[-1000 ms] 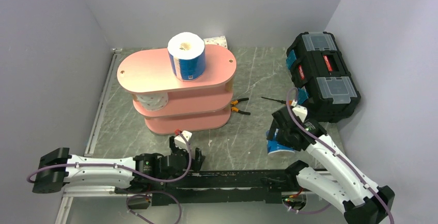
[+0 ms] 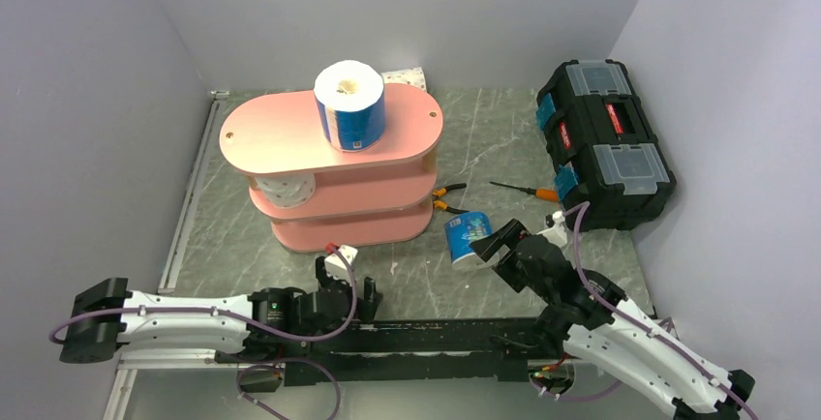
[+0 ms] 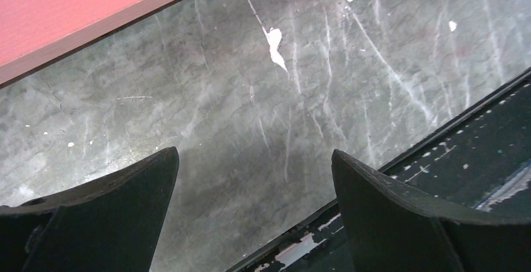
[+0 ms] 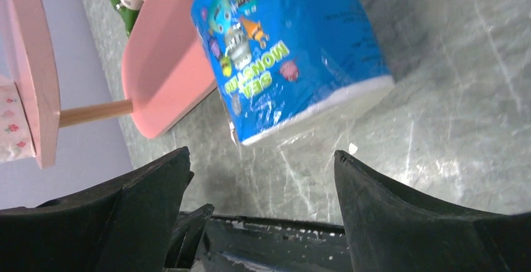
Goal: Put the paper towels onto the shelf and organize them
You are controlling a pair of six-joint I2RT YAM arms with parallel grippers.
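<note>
A blue paper towel roll (image 2: 468, 237) lies on its side on the grey floor, to the right of the pink shelf (image 2: 281, 135). My right gripper (image 2: 511, 255) is at its right in the top view, open and empty. In the right wrist view the roll (image 4: 294, 52) shows ahead of the parted fingers (image 4: 401, 215). On the shelf's top board stands another blue-wrapped roll (image 2: 354, 122), upright. A patterned white roll (image 2: 286, 190) sits on the level below, partly hidden by the top board. My left gripper stands open over bare floor before the shelf.
Orange-handled pliers (image 2: 448, 198) lie between the shelf and the roll, with a screwdriver (image 2: 528, 191) farther right. Black toolboxes (image 2: 612, 149) stand by the right wall. A patterned white item (image 2: 405, 78) shows behind the shelf. Floor before the shelf is clear.
The blue roll has moved left toward the shelf and pliers. My right gripper is now right of it, turned differently. The left arm shifted only slightly.
</note>
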